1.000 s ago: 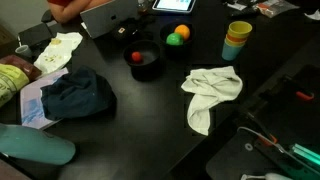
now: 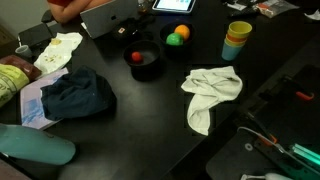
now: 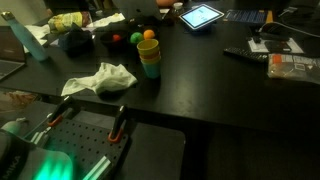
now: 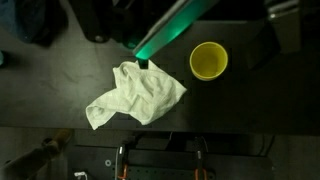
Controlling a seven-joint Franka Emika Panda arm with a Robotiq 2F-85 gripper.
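Observation:
A crumpled white cloth [image 2: 212,95] lies flat on the dark table near its front edge. Beside it stands a stack of cups [image 2: 235,40], yellow and orange above and blue at the bottom. From overhead in the wrist view, the cloth [image 4: 137,93] is left of the round yellow cup mouth [image 4: 208,61]. Parts of my gripper show dark and blurred along the top of that view, spread apart and open, with nothing seen held. A teal-lit bar crosses between them. Neither exterior view shows the gripper clearly.
One black bowl [image 2: 146,68] has a red ball; green and orange balls [image 2: 175,39] sit to its right. A dark cloth bundle [image 2: 78,97] and a teal bottle [image 2: 35,145] are at left. The table's right half [image 3: 215,85] is largely bare.

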